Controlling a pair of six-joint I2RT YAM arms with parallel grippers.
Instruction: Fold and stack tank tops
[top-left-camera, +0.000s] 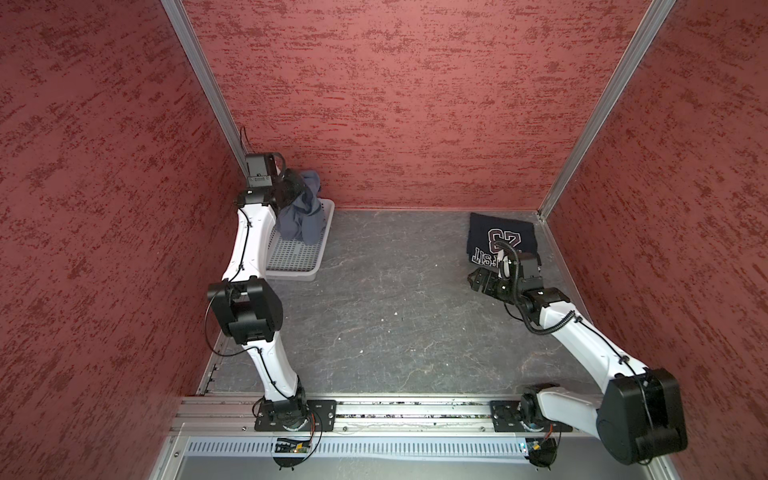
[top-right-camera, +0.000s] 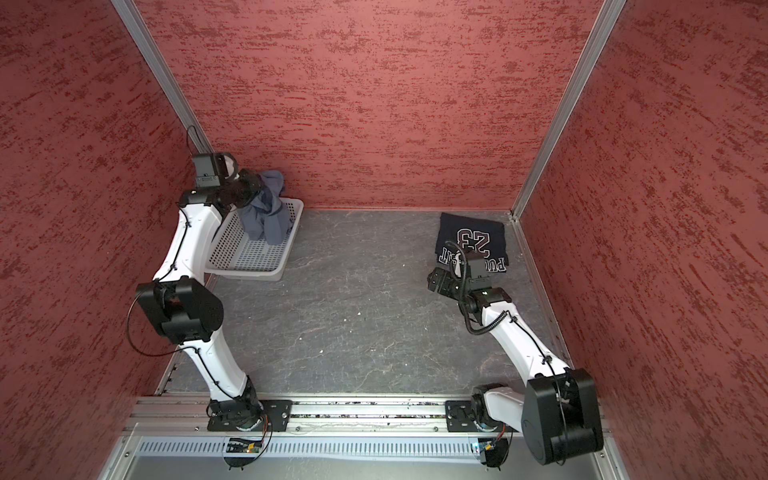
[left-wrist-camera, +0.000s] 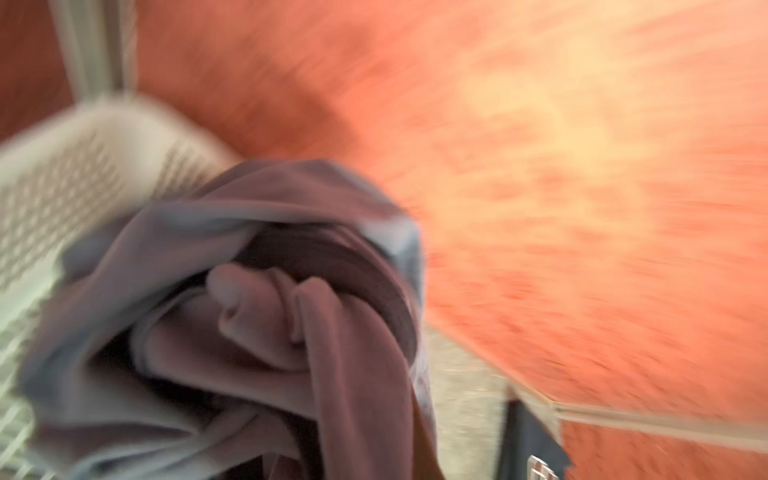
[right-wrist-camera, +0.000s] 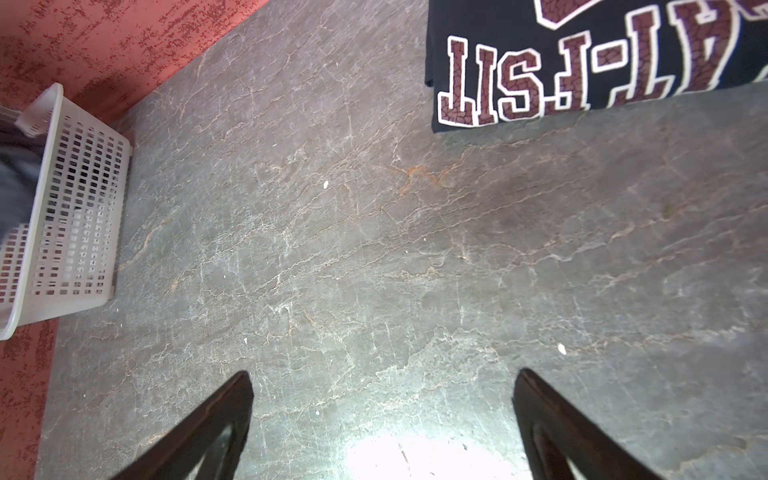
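Note:
A bunched grey-blue tank top (top-left-camera: 304, 217) hangs from my left gripper (top-left-camera: 293, 185) above the white basket. In the left wrist view its gathered folds (left-wrist-camera: 264, 320) cover my left fingers entirely. Over at the right back, a folded navy tank top (top-right-camera: 472, 234) with "23" and lettering lies flat on the table. My right gripper stands open over bare table just in front of that folded top, nothing between its fingers.
The white perforated basket (right-wrist-camera: 80, 204) stands at the back left corner, against the red walls. No other garment shows in its visible part. Between basket and folded top, the grey table (top-left-camera: 392, 304) is clear.

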